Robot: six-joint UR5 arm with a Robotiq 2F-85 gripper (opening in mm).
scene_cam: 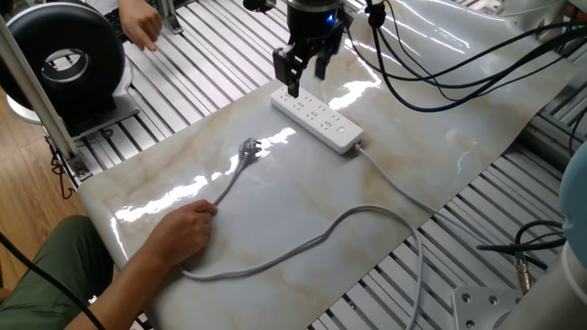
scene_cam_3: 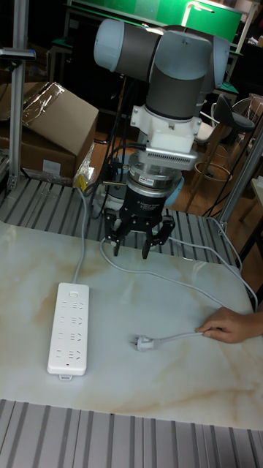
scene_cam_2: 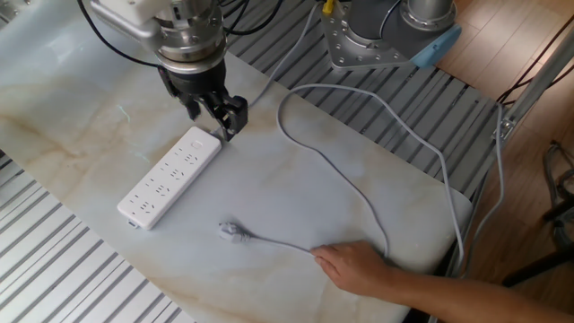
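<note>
A white power strip (scene_cam: 317, 123) lies flat on the marbled sheet, its sockets facing up. My black gripper (scene_cam_3: 131, 252) hangs above the sheet, open, its fingers apart and nothing between them. Exterior view 3 puts it to the right of the strip's cord end, clear of the strip (scene_cam_3: 69, 331). In exterior view 1 a fingertip overlaps the strip's far end; no contact can be made out. The grey plug (scene_cam_2: 232, 231) rests on the sheet away from the gripper, and a person's hand (scene_cam_2: 350, 267) holds its cord just behind it.
A grey cable (scene_cam: 367, 209) loops across the sheet and over its edge. Black cables (scene_cam: 431, 101) hang at the arm's side. Another hand (scene_cam: 141, 22) is over the slatted table at the back. Bare sheet lies between plug and strip.
</note>
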